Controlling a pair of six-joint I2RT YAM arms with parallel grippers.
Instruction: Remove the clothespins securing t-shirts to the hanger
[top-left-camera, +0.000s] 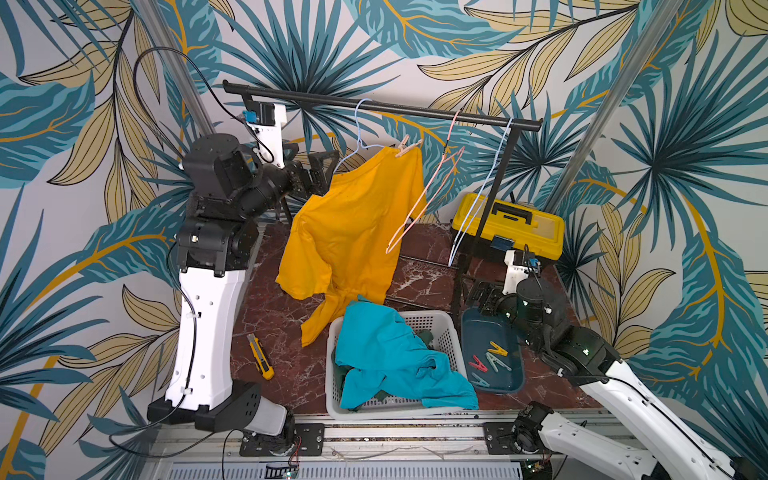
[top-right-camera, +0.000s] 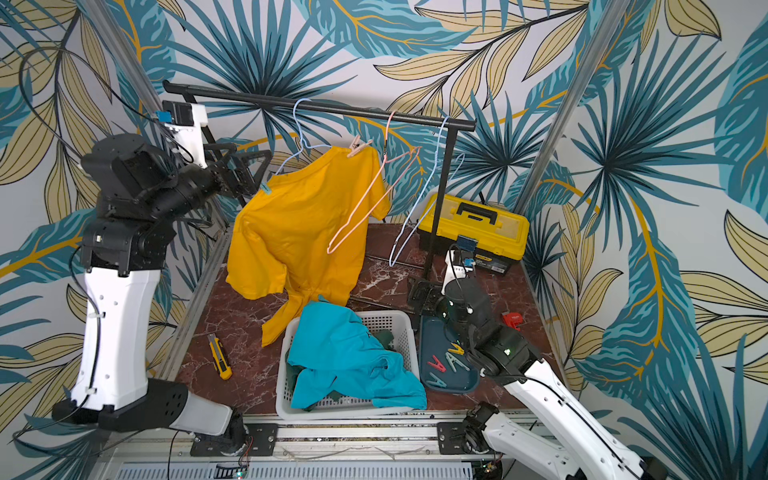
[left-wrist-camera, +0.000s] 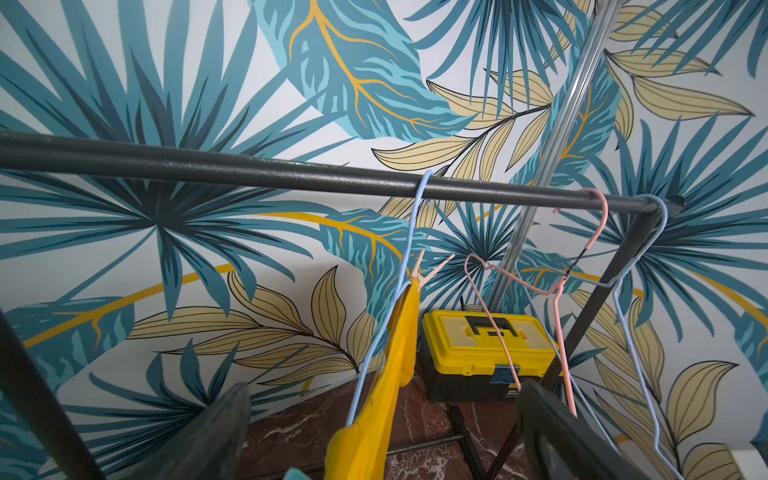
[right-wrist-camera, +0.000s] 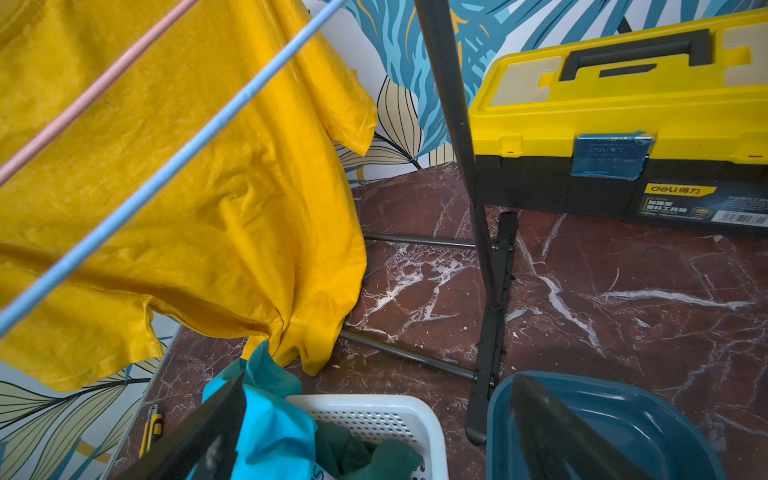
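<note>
A yellow T-shirt (top-left-camera: 360, 216) hangs from a blue hanger (left-wrist-camera: 409, 240) on the dark rail. A pale pink clothespin (top-right-camera: 359, 147) grips its right shoulder; in the left wrist view the same pin (left-wrist-camera: 426, 270) stands up from the cloth. At the left shoulder a teal clothespin (top-right-camera: 265, 188) shows small, mostly behind my left gripper (top-right-camera: 254, 166). That gripper is open beside this shoulder, nothing between its fingers. Lower right, my right gripper (top-left-camera: 477, 297) hangs open over the far end of the blue tray (top-left-camera: 513, 372), with nothing in it.
Several loose clothespins (top-left-camera: 489, 360) lie in the tray. A white basket (top-left-camera: 336, 400) holds a turquoise shirt (top-left-camera: 392, 352). An empty pink hanger (top-left-camera: 424, 200) and blue hanger (top-left-camera: 480, 200) hang at right. The yellow toolbox (top-left-camera: 520, 224) and a cutter (top-left-camera: 261, 358) flank the rack.
</note>
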